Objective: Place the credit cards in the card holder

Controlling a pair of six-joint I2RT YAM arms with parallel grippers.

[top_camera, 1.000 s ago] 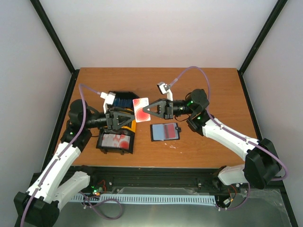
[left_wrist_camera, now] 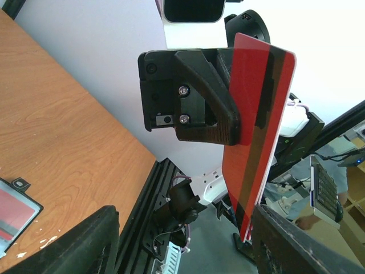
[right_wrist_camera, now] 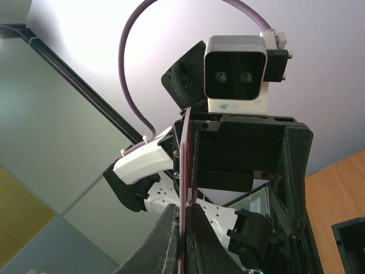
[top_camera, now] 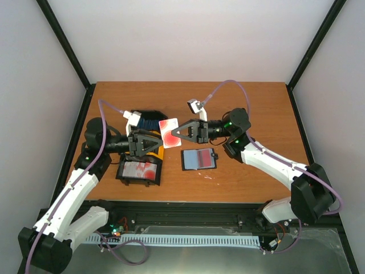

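A red-and-white card (top_camera: 169, 129) is held up above the table by my right gripper (top_camera: 175, 131), which is shut on its edge. In the left wrist view the red card (left_wrist_camera: 256, 125) shows a dark stripe, its lower corner close to one left finger (left_wrist_camera: 293, 242). My left gripper (top_camera: 161, 142) is open beside the card, with a wide gap between its fingers. Edge-on, the card (right_wrist_camera: 183, 165) stands between the right fingers in the right wrist view. The card holder (top_camera: 198, 159) lies flat on the table, something reddish showing in its clear part.
A dark tray (top_camera: 121, 171) with red-and-white cards stands under the left arm. Behind it lies a dark box with blue items (top_camera: 149, 123), partly covered by that arm. Small white scraps (top_camera: 207, 177) lie near the holder. The table's right side is clear.
My left arm has shifted slightly to the right, towards the card. The right gripper and its card have hardly moved.
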